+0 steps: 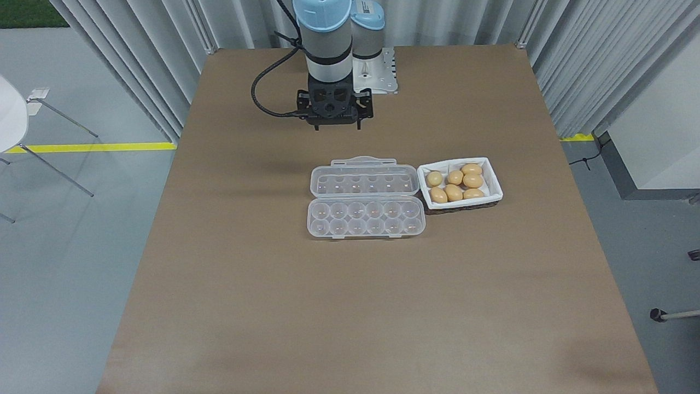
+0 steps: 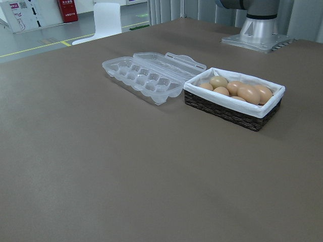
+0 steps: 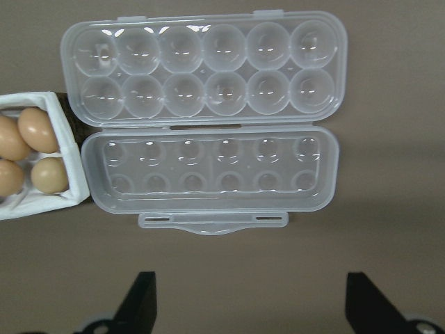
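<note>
My gripper [image 1: 338, 126] hangs over the back of the table, above and behind an empty clear plastic egg carton [image 1: 365, 216] [image 2: 144, 80] [image 3: 205, 66], which lies open with its lid flat. Its two black fingers stand wide apart in the wrist view, nothing between them. Beside the carton, on the right in the front view, a dark wicker basket with a white liner [image 1: 459, 203] [image 2: 227, 110] [image 3: 42, 205] holds several brown eggs [image 1: 472, 180] [image 2: 248, 93] [image 3: 38, 130].
The brown table [image 1: 367, 302] is otherwise clear, with wide free room in front of and around the carton and basket. The robot's base plate [image 2: 252, 41] sits at the back edge, with curtains behind it.
</note>
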